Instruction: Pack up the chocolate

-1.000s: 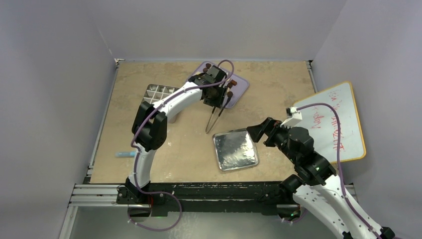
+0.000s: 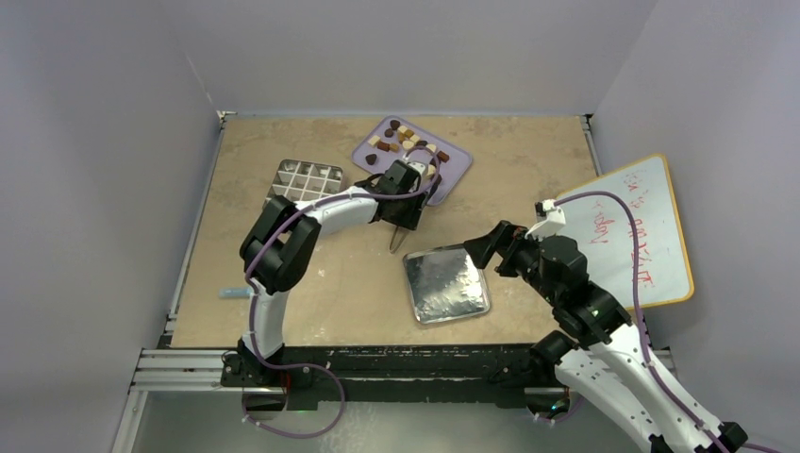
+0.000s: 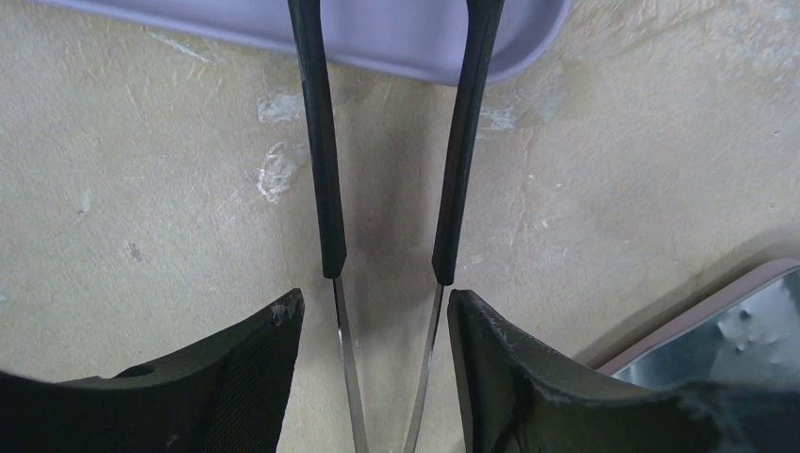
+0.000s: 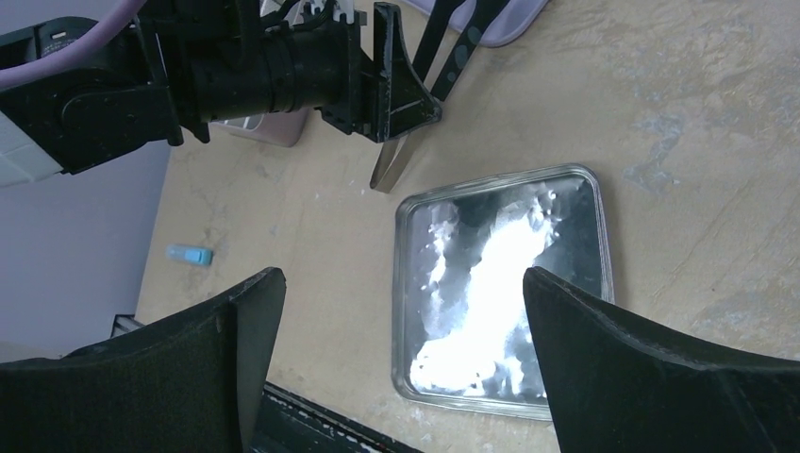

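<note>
Assorted chocolates [image 2: 387, 132] sit on a lilac tray [image 2: 452, 180] at the back. A white-divided box [image 2: 302, 176] is at the left. My left gripper hangs over black-and-steel tongs [image 3: 325, 189], its fingers apart either side of them with nothing seen gripped; the tongs lie from the tray's edge toward the front. My right gripper stands open above the front right, near a shiny metal tray [image 2: 446, 283], with nothing between its fingers.
A whiteboard [image 2: 618, 226] with red writing is at the right. A small blue object [image 2: 234, 293] lies front left. The bare table behind and right of the metal tray is clear.
My left arm has moved from over the lilac tray toward the front, over the tongs, uncovering more chocolates. The right arm has shifted only slightly.
</note>
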